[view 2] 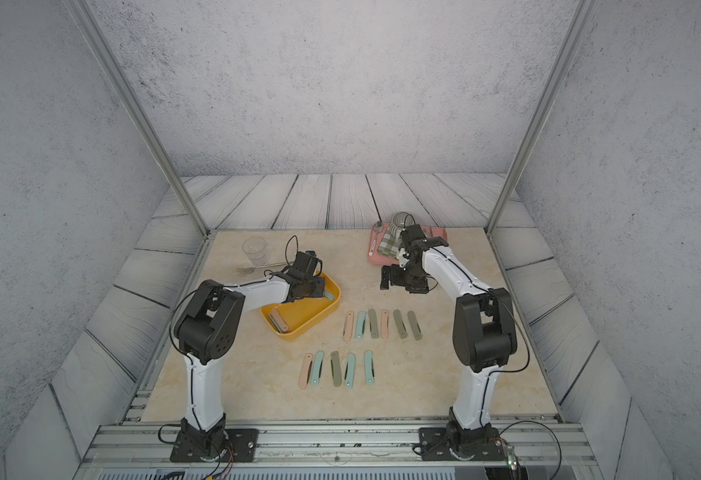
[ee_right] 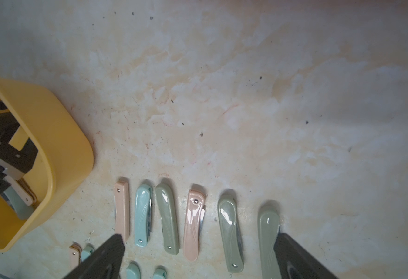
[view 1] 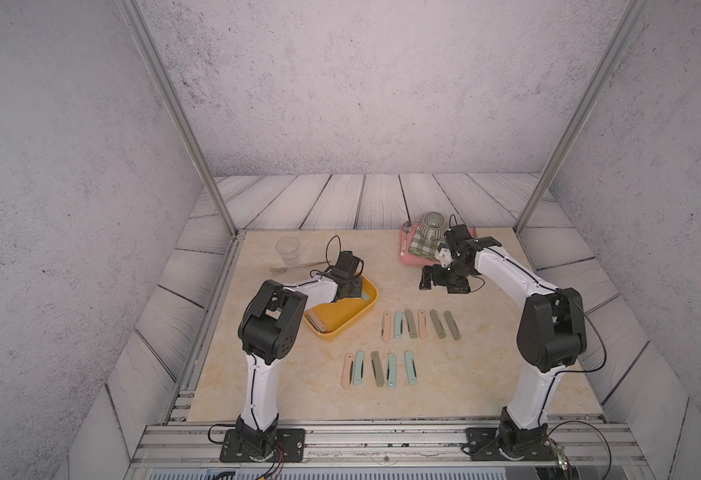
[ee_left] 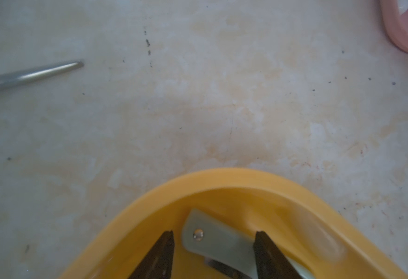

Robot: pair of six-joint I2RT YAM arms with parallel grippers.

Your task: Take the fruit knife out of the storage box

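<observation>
The yellow storage box stands left of the table's middle. Inside its far end lies a pale green-blue folding fruit knife with a rivet at one end. My left gripper is down in the box, its fingers parted on either side of the knife's end; the right-hand finger covers part of the handle. Firm contact cannot be made out. A pink knife lies at the box's near end. Over the table, right of the box, my right gripper hangs open and empty above the back row of knives.
Two rows of folding knives, both with pink knives, lie right of and in front of the box. A clear cup and a fork are behind it. A pink tray sits at the back right.
</observation>
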